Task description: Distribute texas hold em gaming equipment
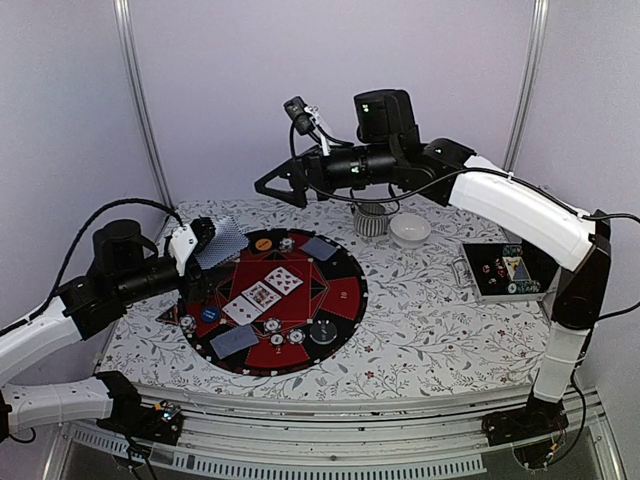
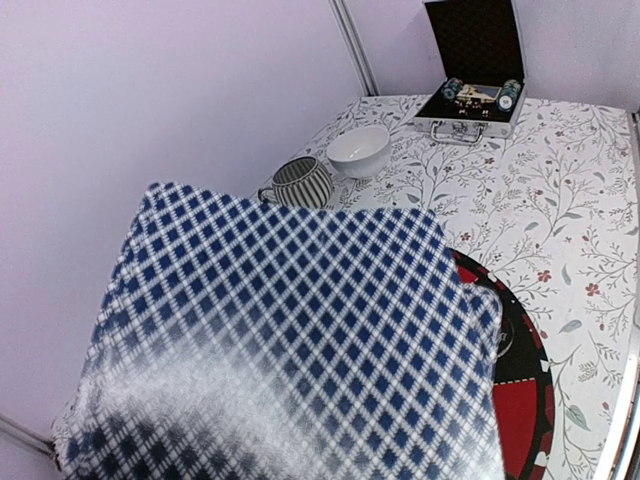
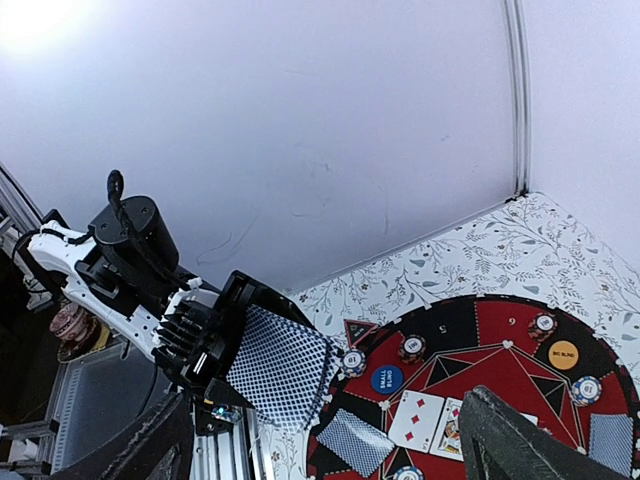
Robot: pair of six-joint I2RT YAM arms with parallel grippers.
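Held above the left part of the round red-and-black poker mat (image 1: 342,285), a blue-and-white checkered card deck (image 3: 283,367) sits between the fingers of my left gripper (image 1: 208,262). Its patterned back fills most of the left wrist view. My right gripper (image 1: 281,186) is open and empty, raised behind the mat. Three face-up cards (image 1: 261,295) lie in a row on the mat. Blue-backed cards lie near its front edge (image 1: 234,340) and its back edge (image 1: 319,248). The blue small blind button (image 3: 387,379) and orange big blind button (image 3: 563,355) rest on the mat too.
Several poker chips (image 1: 296,337) and a dark round disc (image 1: 322,331) are on the mat. Behind it stand a striped mug (image 2: 303,183) and a white bowl (image 2: 360,152). An opened chip case (image 2: 468,128) sits at the right. The table's front right is clear.
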